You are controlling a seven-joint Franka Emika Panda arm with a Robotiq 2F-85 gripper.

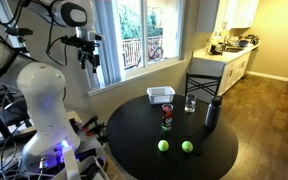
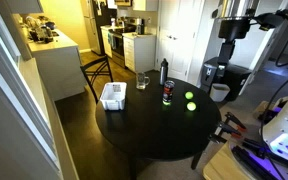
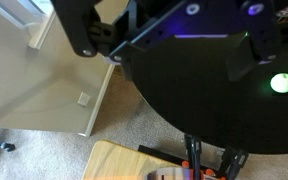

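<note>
My gripper hangs high at the left, above the floor side of the round black table and well apart from everything on it. In the wrist view its two dark fingers stand wide apart, with only table showing between them. A red can stands near the middle of the table. Toward its near edge lie two green balls; one green ball shows at the right of the wrist view. A white basket, a clear glass and a tall black bottle stand along the far side.
A black chair stands behind the table. In the wrist view, a wooden board and black clamps lie close to the table's edge. The table's left part is bare.
</note>
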